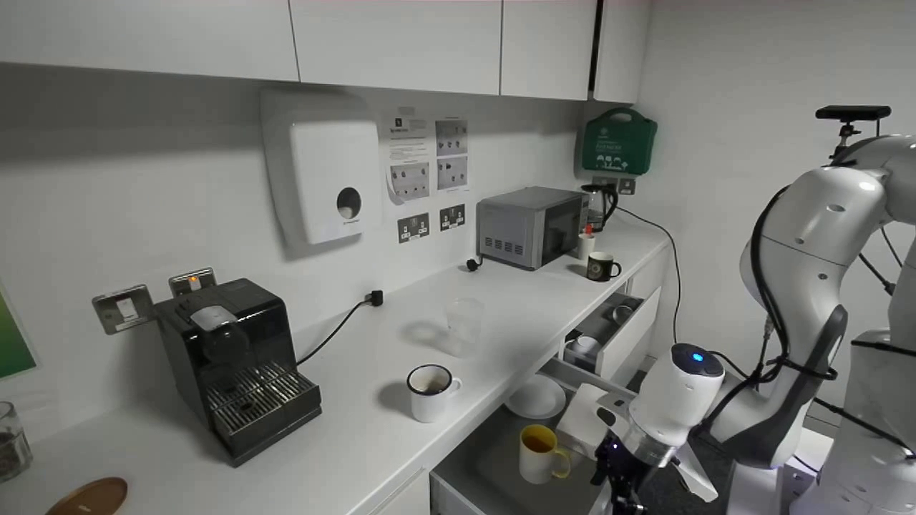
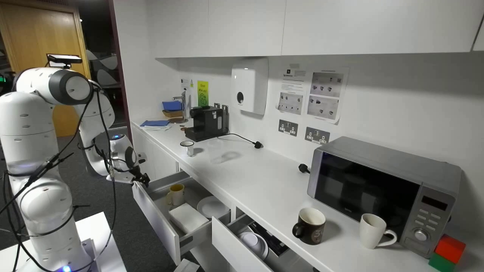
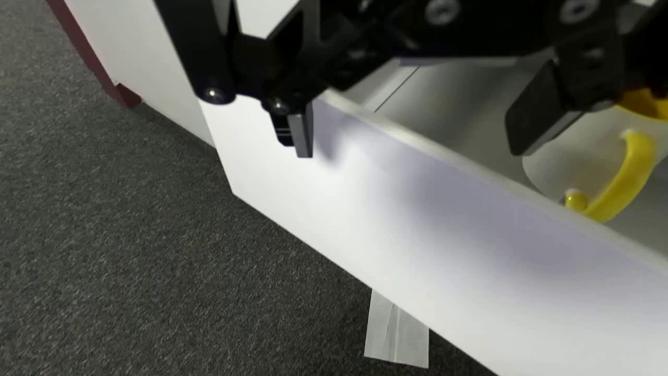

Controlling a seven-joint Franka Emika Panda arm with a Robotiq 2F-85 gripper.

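Note:
In the wrist view my gripper is open above the front panel of a pulled-out drawer. One finger is on the outer side of the white drawer front, the other over the inside. Nothing is held. A white mug with a yellow inside and handle stands upright in that drawer, near the inner finger. Behind the mug lie a white box and a white plate.
A second open drawer holds white dishes. On the counter are a white enamel mug, a clear cup, a black coffee machine, a dark mug, a white mug and a microwave.

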